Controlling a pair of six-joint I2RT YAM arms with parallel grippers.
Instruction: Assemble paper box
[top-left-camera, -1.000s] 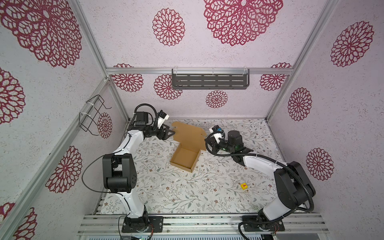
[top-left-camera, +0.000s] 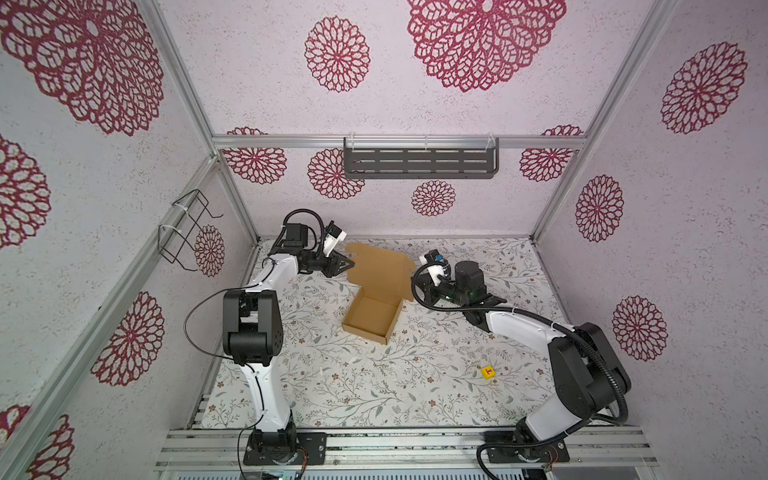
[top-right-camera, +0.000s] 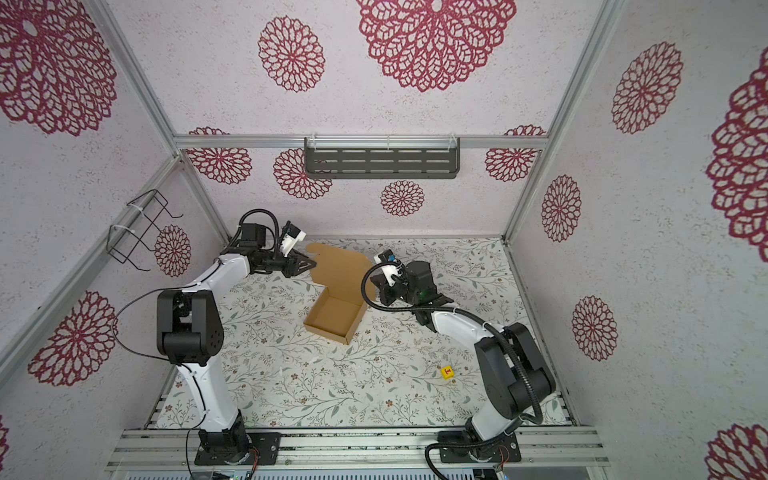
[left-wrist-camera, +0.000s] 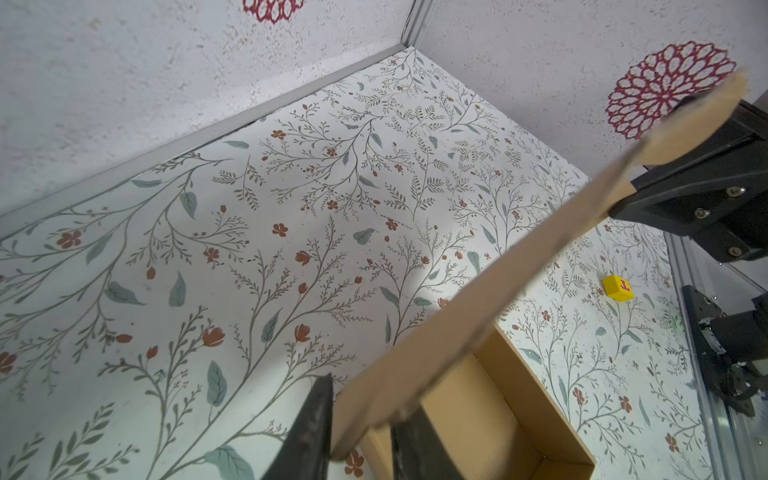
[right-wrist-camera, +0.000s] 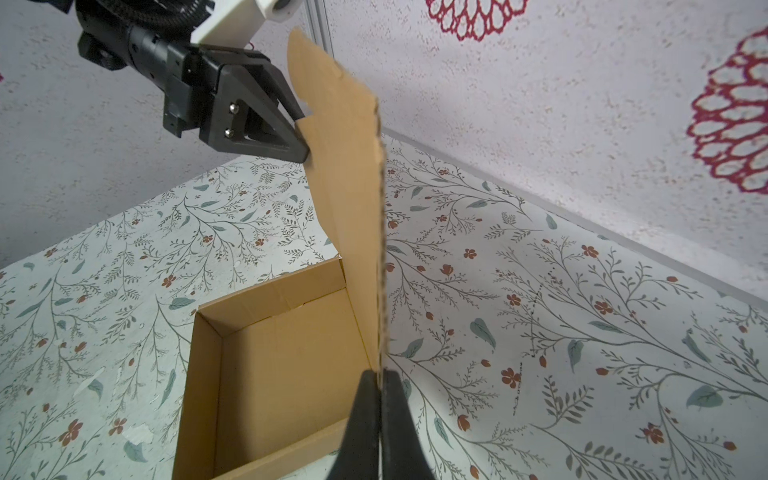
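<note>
The brown cardboard box stands with its walls folded up, its inside empty. Its lid panel rises from the back edge, tilted up. In the right wrist view my right gripper is shut on the thin side edge of the lid. At the lid's opposite side is my left gripper; its fingers are apart, with the blurred edge of the lid running between them. Whether either finger touches the cardboard, I cannot tell. The box tray shows beneath the lid in the left wrist view.
A small yellow cube lies on the floral table at the front right, apart from the box. The table in front of the box is clear. A grey shelf hangs on the back wall.
My left arm has moved forward and inward, and its gripper has come right to the lid's edge. The box has shifted slightly right. My right arm looks still.
</note>
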